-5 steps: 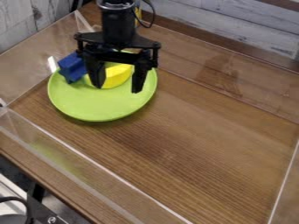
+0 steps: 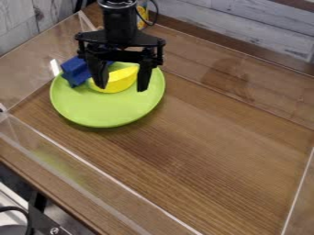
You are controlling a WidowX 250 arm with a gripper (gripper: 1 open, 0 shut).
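Observation:
My black gripper [image 2: 120,72] hangs open over a green plate [image 2: 106,111], its two fingers spread either side of a yellow banana-like object [image 2: 116,81] that rests on the plate. A blue block [image 2: 73,71] sits at the plate's left rim, partly hidden behind the left finger. Whether the fingers touch the yellow object cannot be told.
A wooden tray floor [image 2: 208,165] is clear to the right and front of the plate. Raised pale edges run along the left and back. Something small and yellow shows behind the arm at the top, partly hidden.
The gripper has shifted slightly left and up in the view since about a second ago; the plate and objects on it look about the same.

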